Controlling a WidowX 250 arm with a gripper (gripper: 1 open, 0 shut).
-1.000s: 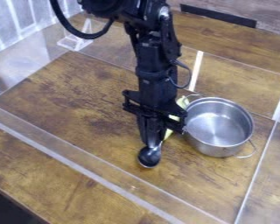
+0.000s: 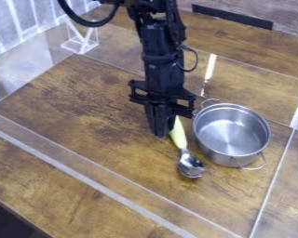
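Observation:
The black arm reaches down from the top, its gripper [image 2: 159, 124] low over the wooden table just left of a steel pot. The gripper is shut, with nothing visible between its fingers. Beside it, a spoon [image 2: 190, 165] with a pale yellow-green handle [image 2: 178, 132] lies on the table, bowl toward the front, the handle's upper end close to the gripper. The steel pot [image 2: 233, 135], with wire handles, stands to the right of the spoon.
The bare wooden table [image 2: 71, 139] is clear to the left and front. A thin pale object [image 2: 210, 70] stands behind the pot. Clear rails or edges run along the table's sides.
The gripper has moved back and slightly left. The spoon's bowl has shifted right from under the gripper about a second ago, and more of its handle now shows.

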